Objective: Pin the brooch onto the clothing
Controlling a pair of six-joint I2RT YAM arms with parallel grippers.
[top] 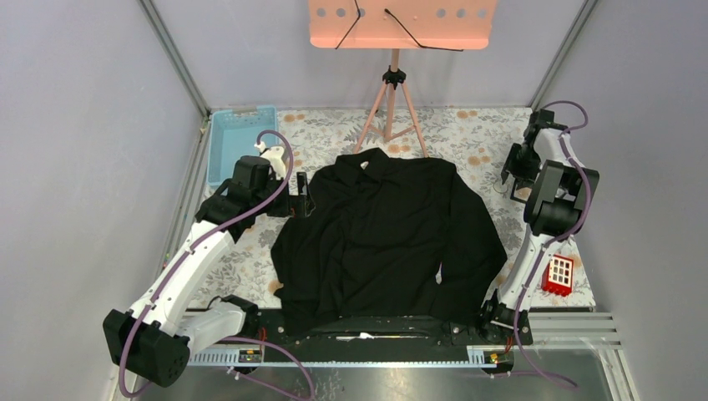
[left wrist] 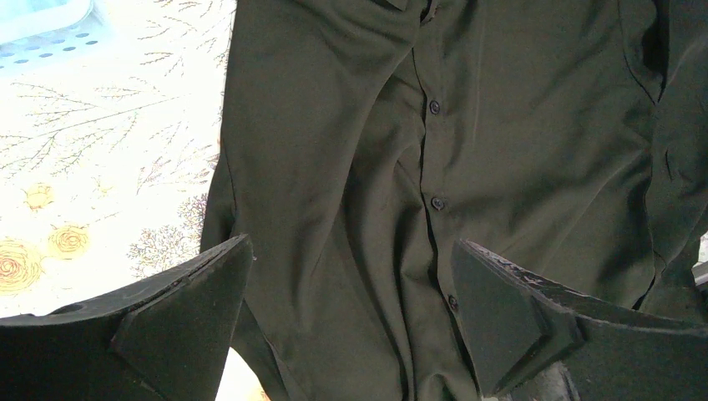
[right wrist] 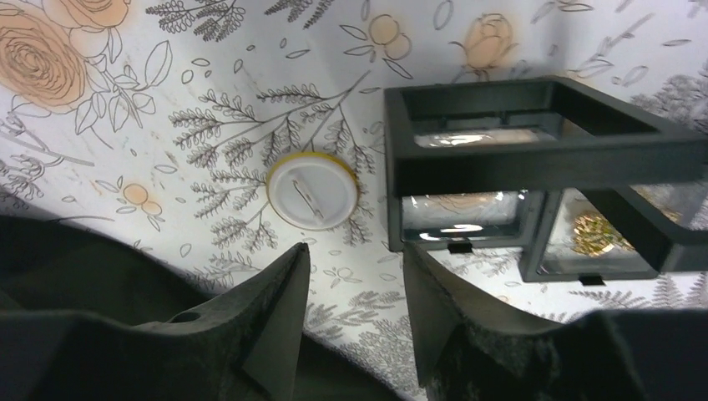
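Observation:
A black buttoned shirt (top: 384,242) lies spread on the floral table, its buttons showing in the left wrist view. My left gripper hangs open over the shirt's left side, nothing between its fingers. My right gripper is part open beside a round white badge (right wrist: 311,190) with a yellow rim and a thin bar, lying flat left of a black open-topped frame box (right wrist: 467,159). Nothing shows between the right fingers. A small gold piece (right wrist: 601,234) lies in the right-hand compartment of the box.
A blue basket (top: 238,134) stands back left, a pink stand (top: 401,25) at the back centre. A red tray (top: 558,275) lies front right. Bare table (right wrist: 134,184) shows between shirt and box.

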